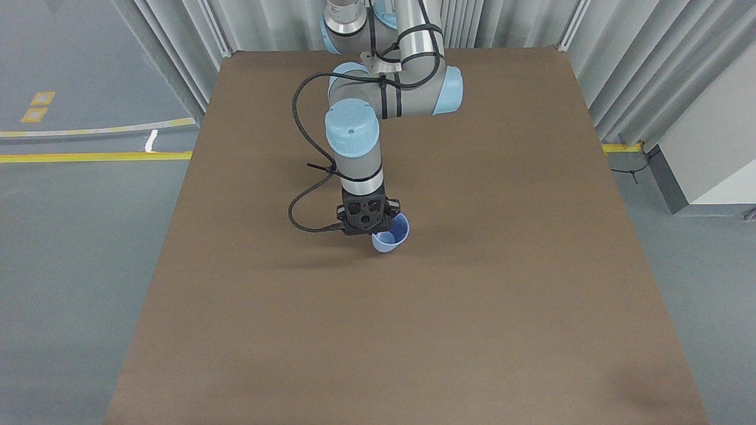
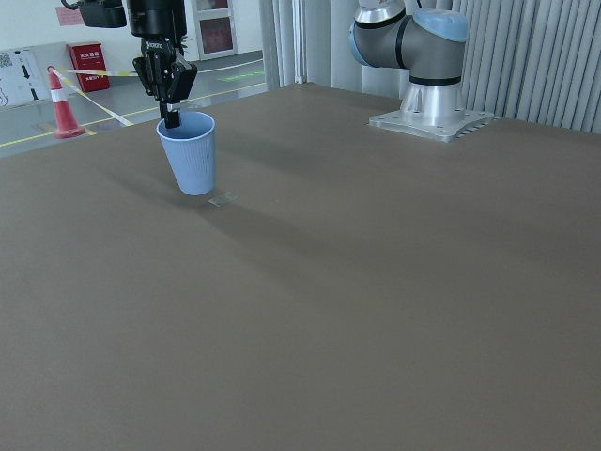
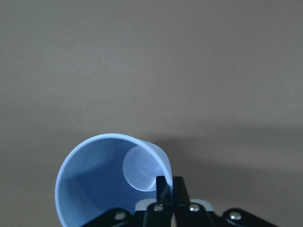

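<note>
A light blue cup (image 1: 390, 236) stands upright on the brown table, under the gripper (image 1: 368, 230) in the front view. In the left view the gripper (image 2: 171, 117) points straight down at the far rim of the cup (image 2: 189, 164). In the wrist view the two black fingertips of the gripper are shut on the rim of the cup (image 3: 94, 184), one inside and one outside. A clear round shape shows in the cup's bottom.
The brown table (image 1: 404, 333) is otherwise nearly clear. The robot arm's base (image 2: 432, 113) stands at the table's back edge in the left view. A small clear patch (image 2: 223, 199) lies by the cup.
</note>
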